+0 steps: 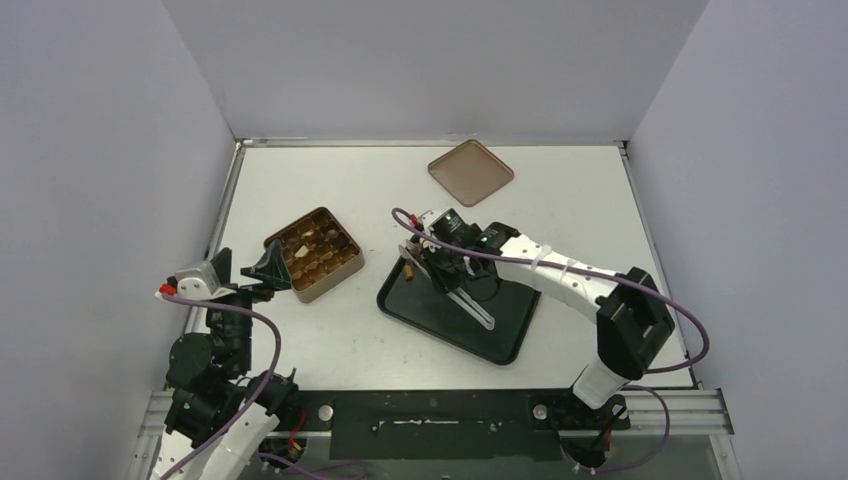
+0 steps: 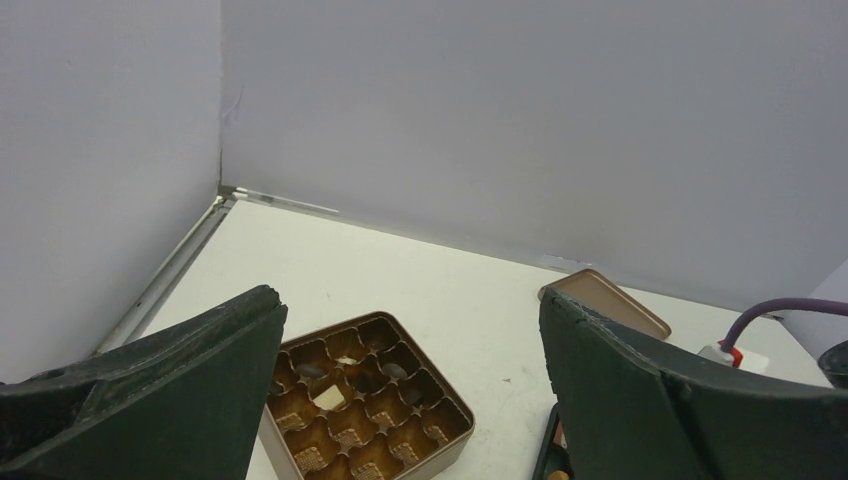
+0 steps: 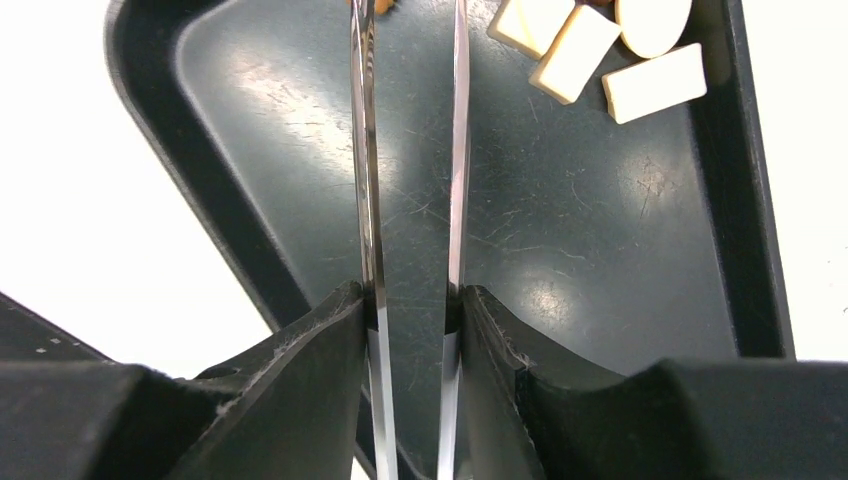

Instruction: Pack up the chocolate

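Observation:
My right gripper holds long metal tongs part open over the black tray (image 1: pixel 440 330); their tips reach past the top edge of the right wrist view, near a brown chocolate (image 3: pixel 383 5). Pale chocolates (image 3: pixel 655 82) lie at the tray's upper right in that view. The brown chocolate box (image 1: pixel 330 275) with compartments, some filled, stands left of the tray. My left gripper (image 1: pixel 245 262) stands open beside the box's near left; in its wrist view nothing is between the fingers.
An empty brown lid-like tray (image 1: pixel 470 172) lies at the back. The white table (image 1: pixel 570 190) is clear at the back right and in front of the box. Grey walls enclose three sides.

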